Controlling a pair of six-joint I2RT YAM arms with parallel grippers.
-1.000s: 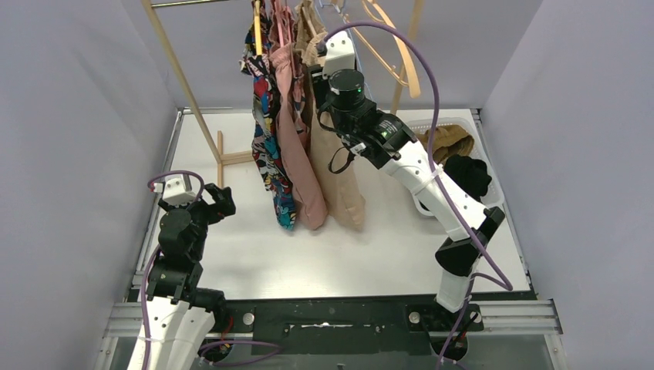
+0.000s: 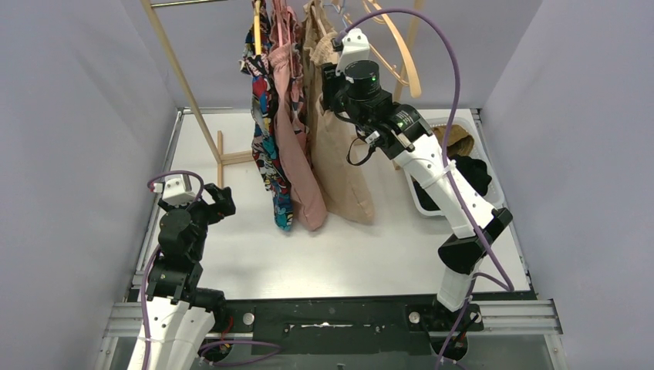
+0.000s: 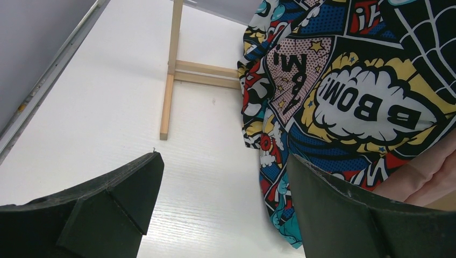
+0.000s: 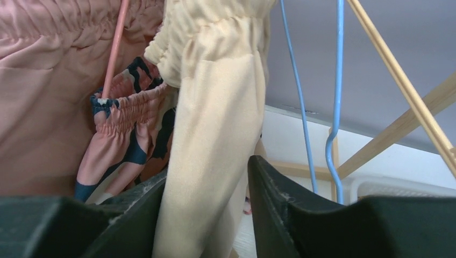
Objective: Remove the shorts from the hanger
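Note:
Beige shorts point(image 2: 343, 181) hang from the rack, their gathered waistband point(image 4: 223, 21) high in the right wrist view. My right gripper has its fingers apart around a fold of this cloth; whether they press on it is unclear. A blue hanger point(image 4: 334, 107) shows to the right of the fold; how it meets the waistband is hidden. To the left hang pink shorts point(image 2: 297, 162) and comic-print shorts point(image 3: 365, 102). Low at the left, my left gripper point(image 2: 224, 202) stands open, nothing between its fingers, apart from the printed cloth.
Bare wooden hangers point(image 2: 405, 58) hang right of the right gripper. A white basket point(image 2: 493, 181) with brown and black clothes stands at the table's right. The front of the white table point(image 2: 324, 266) is clear; the rack's wooden foot point(image 2: 237, 157) stands behind.
My right gripper moved right. The hem of the beige shorts has swung right, and their waistband shifted right. The left arm has stayed still.

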